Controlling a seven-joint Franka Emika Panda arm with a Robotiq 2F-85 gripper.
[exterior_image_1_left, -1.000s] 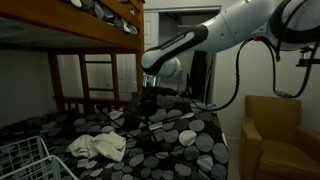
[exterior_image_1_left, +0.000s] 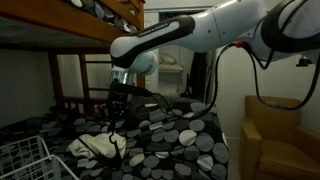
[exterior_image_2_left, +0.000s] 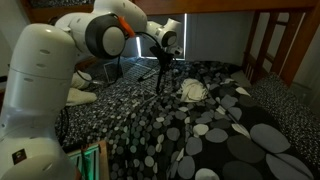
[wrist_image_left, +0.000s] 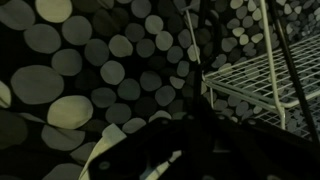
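In exterior view 1 my gripper (exterior_image_1_left: 113, 122) points down above the bed, close to a crumpled white cloth (exterior_image_1_left: 88, 146). The fingers are shut. A dark, thin object (exterior_image_1_left: 117, 148) appears to hang beneath them, in front of the cloth; its shape is hard to make out against the dark bedding. Exterior view 2 has the same cloth (exterior_image_2_left: 196, 91) to the right of the gripper. In the wrist view the gripper's dark body fills the lower middle, and a pale edge of the cloth (wrist_image_left: 103, 143) shows beside it. The dimness hides the fingertips' grip.
A white wire basket (exterior_image_1_left: 32, 159) stands at the front left of the bed; in the wrist view the wire basket (wrist_image_left: 265, 78) lies to the right. Dotted bedding (exterior_image_1_left: 165, 150) covers the bed. An upper bunk (exterior_image_1_left: 75, 25) overhangs at left. A tan armchair (exterior_image_1_left: 280, 140) stands right.
My gripper has moved left in exterior view 1, from right of the white cloth to beside and above it. A dark strip now crosses in front of the cloth.
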